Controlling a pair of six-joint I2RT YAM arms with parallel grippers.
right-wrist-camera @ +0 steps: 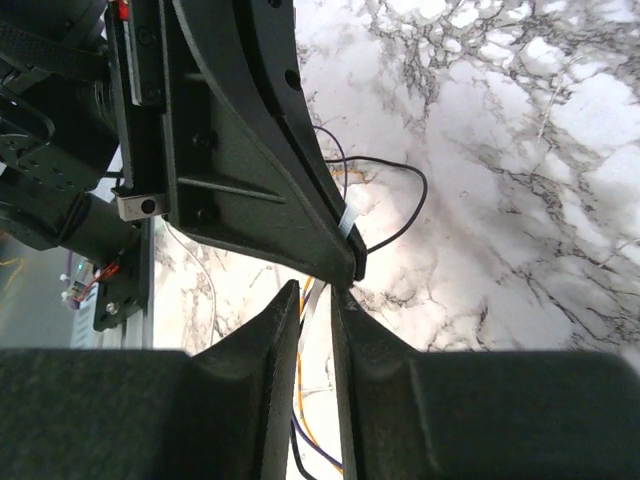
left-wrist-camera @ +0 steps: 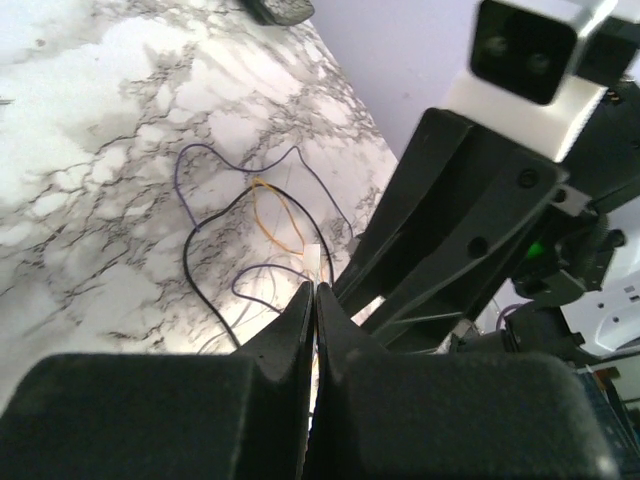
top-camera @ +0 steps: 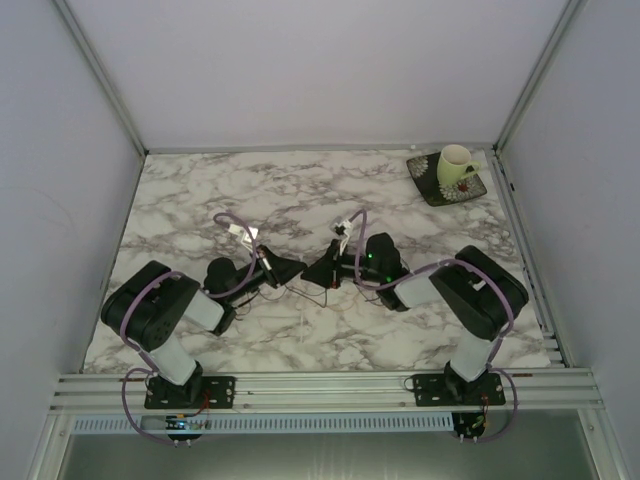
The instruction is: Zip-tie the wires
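Note:
A thin white zip tie pokes out past the tips of my left gripper, which is shut on it. In the right wrist view, the white strip of the tie runs down from the left fingers past the tips of my right gripper. Those right fingers stand slightly apart, with the strip in line with their gap; contact cannot be made out. Black wire, purple wire and orange wire run beneath the grippers; whether the tie encircles them is hidden.
A green mug sits on a dark patterned tray at the back right. The marble table is clear behind the arms except for the tray and mug. Both grippers nearly touch at the middle, leaving little room between them.

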